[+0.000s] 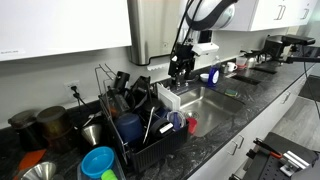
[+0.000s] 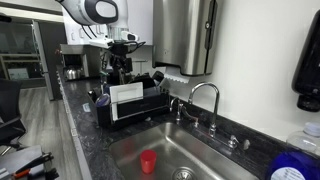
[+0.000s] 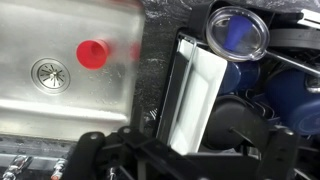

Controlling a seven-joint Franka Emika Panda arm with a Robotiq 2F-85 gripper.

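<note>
My gripper hangs above the dish rack, its fingers open and nothing seen between them. A white flat board-like item stands on edge at the rack's sink-side end; in exterior view 2, the gripper is just above this white item. Dark fingers show along the bottom of the wrist view, spread either side of the board's lower end. Whether they touch it I cannot tell. The black dish rack holds dark pans, blue pieces and utensils.
A red cup sits in the steel sink, beside the rack. Pots and a blue bowl are on the rack's other side. The faucet rises behind the sink, and a cabinet overhangs the counter.
</note>
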